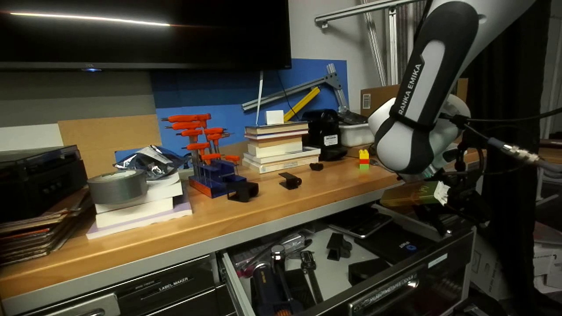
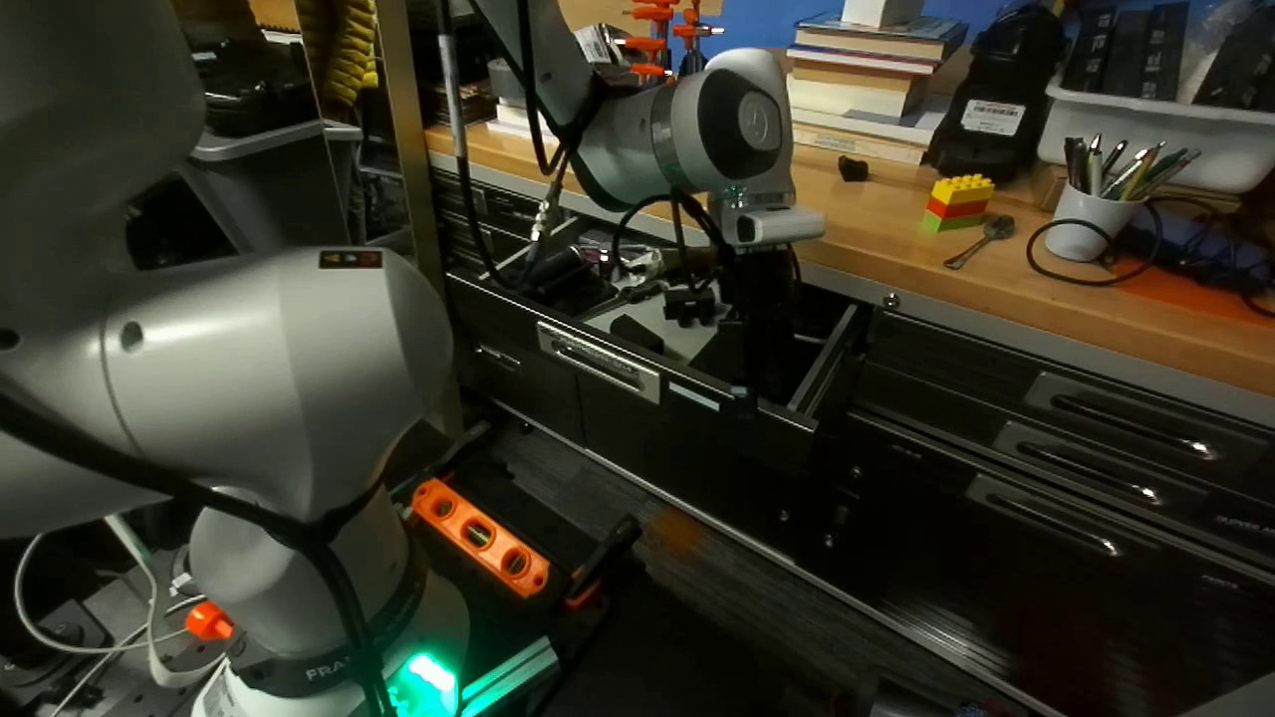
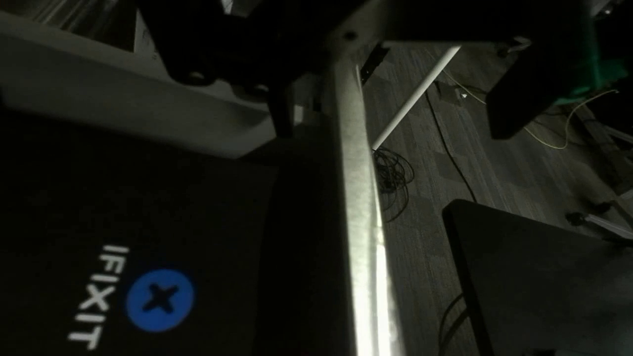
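A black drawer (image 1: 421, 279) stands pulled well out from under the wooden worktop, its metal handle (image 2: 601, 362) on the front. My gripper is open at the drawer's right-hand part in exterior view 1. In the wrist view the bright top edge of the drawer front (image 3: 354, 207) runs between the spread fingers; one is on the drawer's inner side, the other over the floor side. Whether either touches the edge cannot be told. Inside lie a black IFIXIT case (image 3: 196, 219), a dark tool (image 1: 311, 274) and a small black bracket (image 1: 337, 246).
On the worktop (image 1: 337, 184) stand a stack of books (image 1: 279, 150), red-handled hex keys (image 1: 192, 126) in a blue holder, and a toy brick stack (image 2: 958, 203). A spoon (image 2: 982, 239) and a pen cup (image 2: 1082, 221) sit farther right. Cables hang from the arm.
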